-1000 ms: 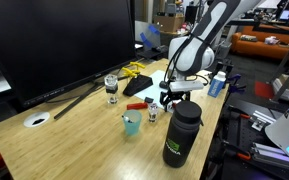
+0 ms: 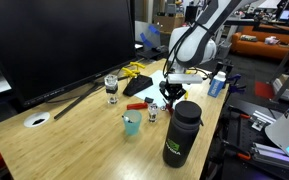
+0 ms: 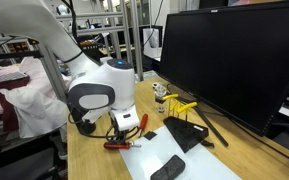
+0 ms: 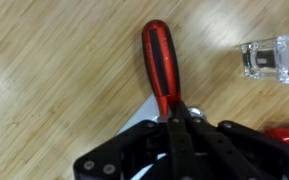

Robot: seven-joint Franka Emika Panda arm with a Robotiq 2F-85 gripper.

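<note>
A screwdriver with a red and black handle (image 4: 161,62) lies on the wooden table in the wrist view. Its handle points away from my gripper, whose fingertips are at the handle's near end. The fingers look closed; whether the thin shaft passes between them is hidden. In exterior view 2 the red screwdriver (image 3: 118,146) rests by the edge of a white sheet (image 3: 194,155), just under my gripper (image 3: 118,135). Exterior view 1 shows the gripper (image 2: 171,99) low over the table, behind a black cylinder.
The black cylinder (image 2: 184,132) stands close in front of the arm. A teal cup (image 2: 132,122) and a small glass (image 2: 153,113) are to its left. A dark block (image 3: 168,168) lies on the sheet. The table's left half is mostly clear.
The arm has risen slightly in exterior view 1, and more of the gripper's dark fingers shows. The surrounding objects have stayed in place.
</note>
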